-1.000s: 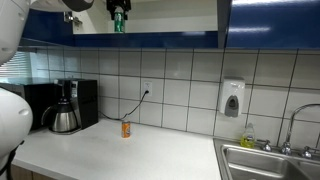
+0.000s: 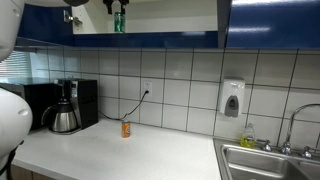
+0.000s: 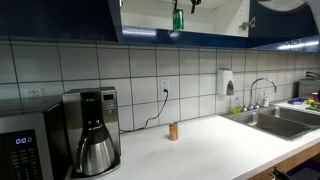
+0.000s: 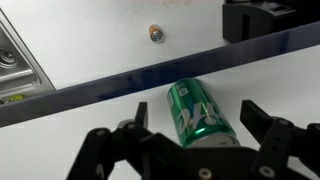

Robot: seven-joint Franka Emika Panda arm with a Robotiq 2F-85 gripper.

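Observation:
A green can [image 4: 190, 105] stands on the open white shelf [image 4: 60, 150] of the wall cabinet, close to its front edge. In exterior view 1 the same can [image 2: 119, 22] shows high up, and exterior view 2 has the can [image 3: 178, 19] at the top. My gripper is open, seen from above with one finger on either side of the can and gaps showing between. Only a small part of the gripper shows in the exterior views, at the top edge.
Below the shelf, an orange can [image 2: 126, 129] stands alone on the white counter [image 2: 150, 155]. A steel coffee jug [image 3: 96, 152] and microwave [image 3: 30, 145] are at one end, the sink [image 2: 265, 162] at the other. The blue cabinet edge [image 4: 100, 92] runs close by.
The gripper has shifted slightly upward at the top of exterior view 1. The green can appears to stay in place.

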